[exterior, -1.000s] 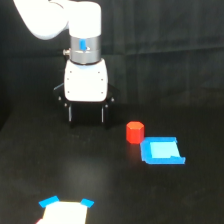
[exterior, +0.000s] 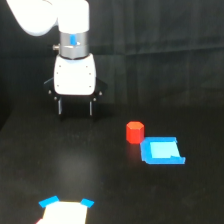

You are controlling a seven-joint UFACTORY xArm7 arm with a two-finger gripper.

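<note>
My gripper (exterior: pixel 76 110) hangs above the left part of the dark table, its two thin fingers spread apart and nothing between them. To its right and nearer the camera, a small red hexagonal block (exterior: pixel 135 132) rests on the table, well apart from the fingers. Just beyond the block's right side lies a pale square patch (exterior: pixel 164 150) framed with blue tape (exterior: pixel 182 160). The block is outside the pale patch, close to the frame's upper left corner.
At the bottom edge, partly cut off, is a white patch (exterior: pixel 65 213) with blue tape (exterior: pixel 49 201) at its corners. A dark curtain (exterior: pixel 160 55) closes off the back. The middle of the table (exterior: pixel 80 160) is bare.
My gripper has shifted left and slightly up in the view, away from the red block, with its fingers still apart. The block and the taped patches have not moved.
</note>
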